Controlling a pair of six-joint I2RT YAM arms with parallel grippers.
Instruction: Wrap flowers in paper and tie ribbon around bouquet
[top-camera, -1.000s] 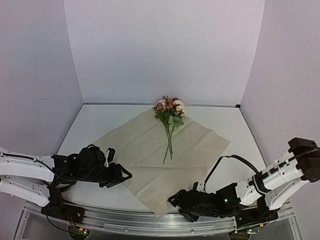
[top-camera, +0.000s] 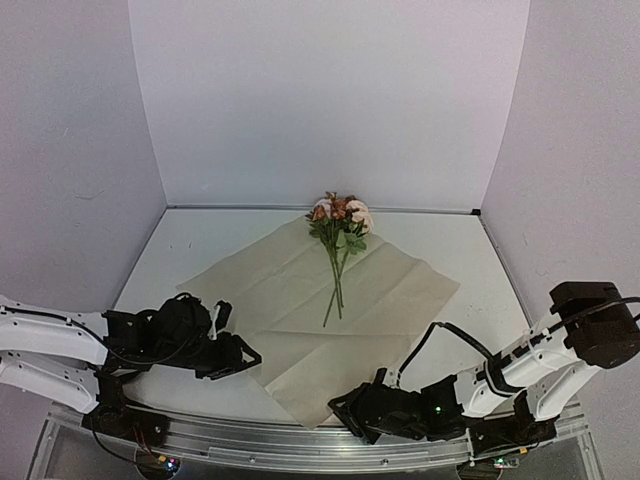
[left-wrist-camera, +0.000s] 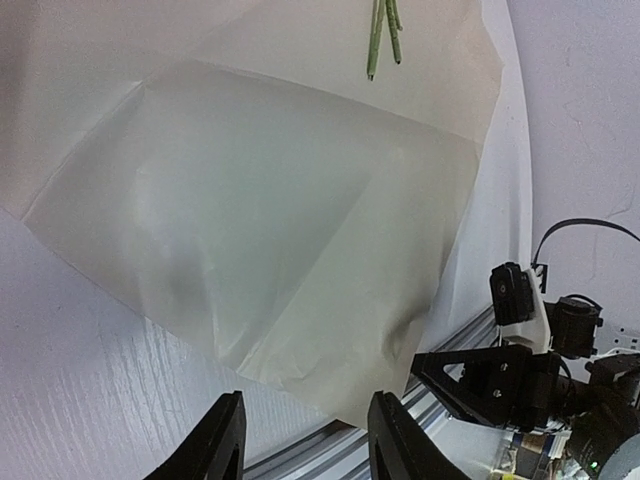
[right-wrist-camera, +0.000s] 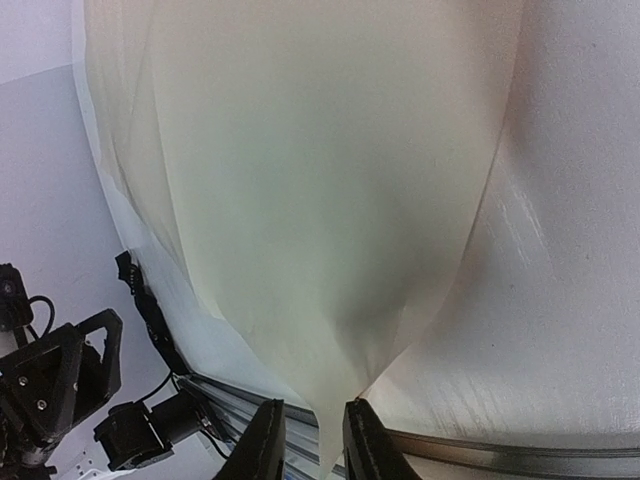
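Observation:
A bouquet of pink and orange flowers (top-camera: 340, 215) lies near the far edge, its green stems (top-camera: 338, 285) pointing towards me. Under it spreads a beige wrapping paper (top-camera: 250, 285), one corner towards the front rail. In the left wrist view the stem ends (left-wrist-camera: 375, 50) show at the top. My left gripper (top-camera: 245, 358) stays over the table by the paper's left side, open and empty. At the front, my right gripper (top-camera: 353, 420) is part open around the paper's near corner. The right wrist view shows the narrow paper corner (right-wrist-camera: 330, 425) between its fingers.
A metal rail (top-camera: 300, 452) runs along the front edge. White walls (top-camera: 330, 100) close off the back and sides. Bare white table shows to the left and right of the paper.
My right gripper has moved left along the front edge, to the paper's near corner. That corner has shifted slightly. The bouquet and left arm are nearly unchanged.

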